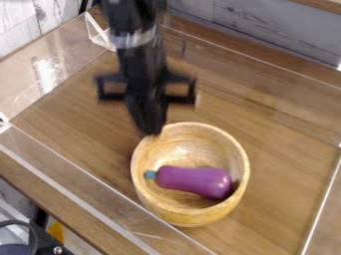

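A wooden bowl sits on the table toward the front right. A purple toy eggplant with a teal tip lies inside it. My gripper is raised above and left of the bowl, dark and blurred by motion; whether it is open or shut cannot be made out.
The wooden table is clear to the left, behind and right of the bowl. A pale wall runs along the back, and the near edge crosses the lower left, with cables beyond it.
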